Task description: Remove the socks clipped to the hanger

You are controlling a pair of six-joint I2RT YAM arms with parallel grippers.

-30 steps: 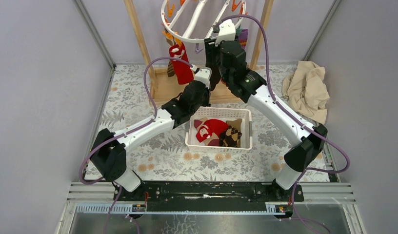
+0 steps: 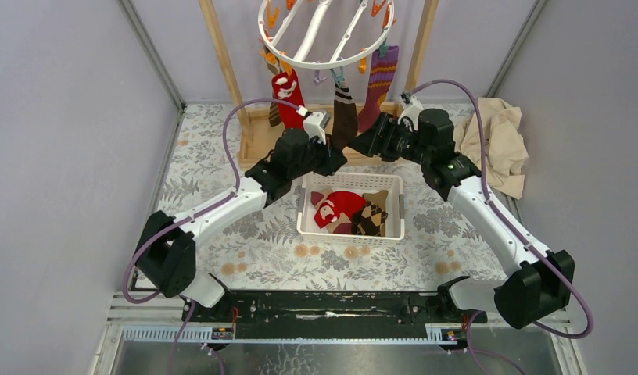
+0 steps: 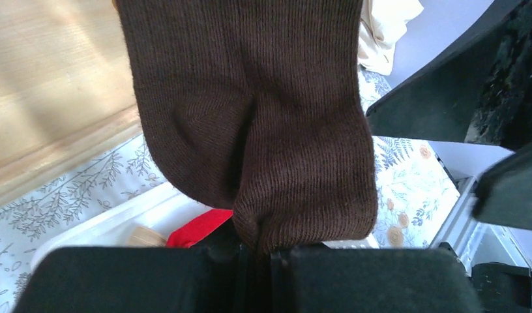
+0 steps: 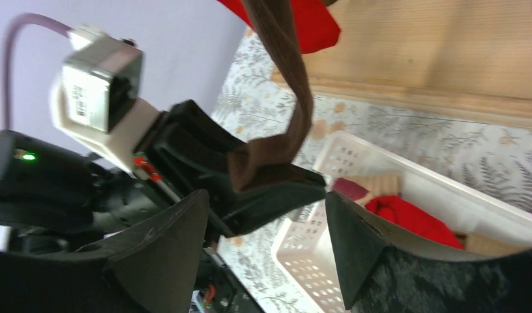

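A brown sock (image 2: 345, 117) with a striped top hangs below a teal clip (image 2: 337, 76) on the white round hanger (image 2: 324, 66). My left gripper (image 2: 336, 162) is shut on its lower end; in the left wrist view the brown knit (image 3: 302, 130) runs down into the pinched fingers. My right gripper (image 2: 358, 145) stands open at the sock's right side, lower than the clip. In the right wrist view the sock (image 4: 295, 78) passes beyond its open fingers (image 4: 178, 228). A red sock (image 2: 288, 100) and a purple-and-orange sock (image 2: 381, 74) hang to either side.
Beneath the grippers sits a white basket (image 2: 304, 205) holding several socks, red and patterned. A wooden frame (image 2: 222, 51) stands behind, and beige cloth (image 2: 496, 144) lies at the right. Both grippers are close together; the table's front is clear.
My right gripper went from the sock's upper part near the clip lower and to the right. The left gripper shifted slightly, still on the sock.
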